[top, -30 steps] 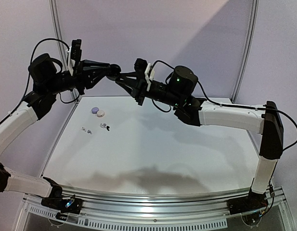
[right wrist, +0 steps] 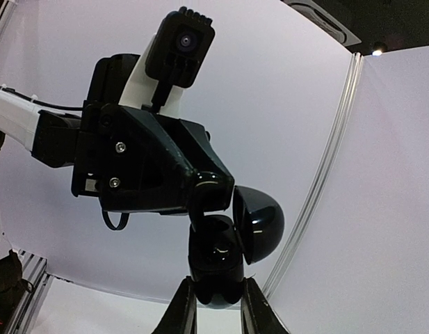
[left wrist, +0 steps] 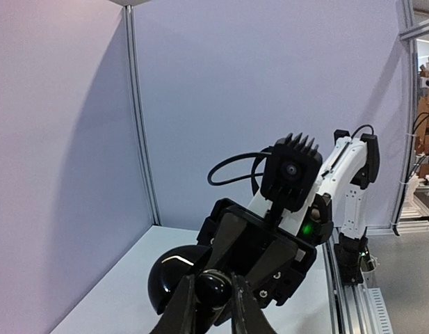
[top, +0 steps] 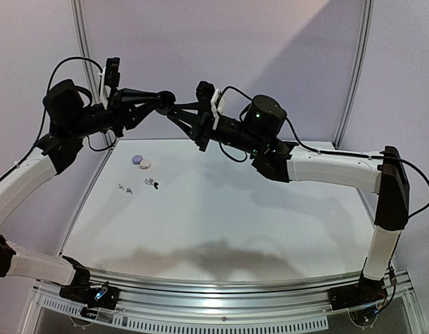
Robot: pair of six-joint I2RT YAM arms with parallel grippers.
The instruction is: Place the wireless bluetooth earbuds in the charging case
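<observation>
A glossy black charging case (right wrist: pixel 215 243) is held up high above the table, its rounded lid (right wrist: pixel 259 226) swung open to one side. My right gripper is shut on the case body. From the other side, my left gripper meets the case, shut on a small glossy black piece (left wrist: pixel 213 287); whether this is an earbud or part of the case I cannot tell. The open lid (left wrist: pixel 171 275) also shows in the left wrist view. The case's inside is hidden. In the top view, a dark earbud (top: pixel 156 185) lies on the table.
A lavender round case (top: pixel 137 159) and a pale round case (top: pixel 145 164) stand at the table's back left. Several small light earbuds (top: pixel 129 191) lie in front of them. The white table (top: pixel 228 209) is clear in the middle and right.
The left gripper has shifted very slightly at the case. The right gripper has turned slightly, and the things on the table look unmoved.
</observation>
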